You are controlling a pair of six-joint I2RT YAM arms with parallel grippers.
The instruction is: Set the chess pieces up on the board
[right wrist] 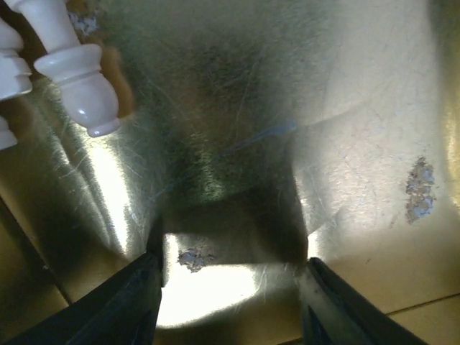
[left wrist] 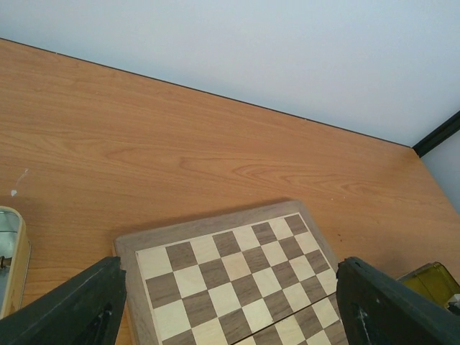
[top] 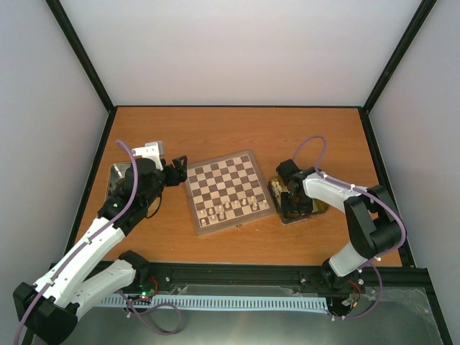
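Note:
The chessboard lies mid-table, several light pieces standing along its near side. In the left wrist view its far part shows empty squares. My left gripper hangs open left of the board, nothing between its fingers. My right gripper is down in the gold tray right of the board, its fingers apart over bare metal. White pieces lie in that tray at the upper left of the right wrist view, clear of the fingertips.
A second container stands left of the board, largely hidden by the left arm; its rim shows in the left wrist view. The table behind the board is clear.

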